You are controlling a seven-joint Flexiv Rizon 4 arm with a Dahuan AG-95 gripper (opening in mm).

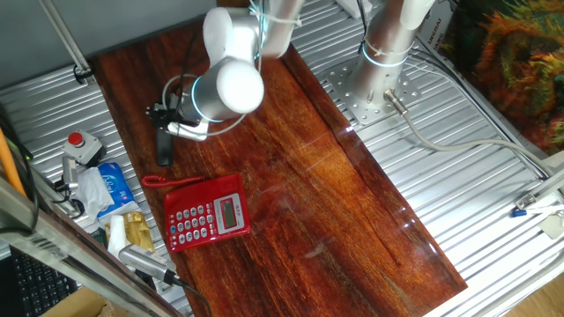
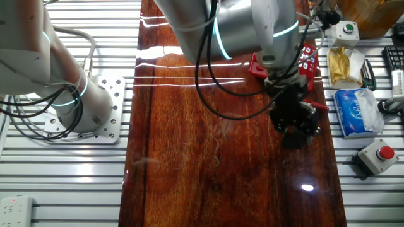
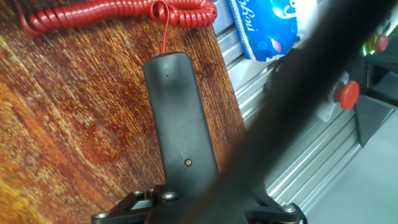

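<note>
A red desk telephone [image 1: 204,212] rests on the brown wooden board, with its coiled red cord [image 1: 173,181] beside it. The cord leads to a dark handset [image 3: 180,118], whose far end points away from my gripper in the wrist view. The handset's near end reaches in between the gripper's dark fingers and is hidden there by the gripper and a blurred black cable. Contact between fingers and handset cannot be made out. From exterior view 2, the gripper [image 2: 293,126] hangs over the board near the phone, a dark end showing below it.
Along the board's edge lie a blue-and-white tissue pack [image 2: 358,112], a red-button box [image 2: 377,156] and a gold packet [image 2: 344,65]. A metal frame bar [image 1: 70,264] crosses the near left. Most of the board's middle [image 1: 300,185] is bare.
</note>
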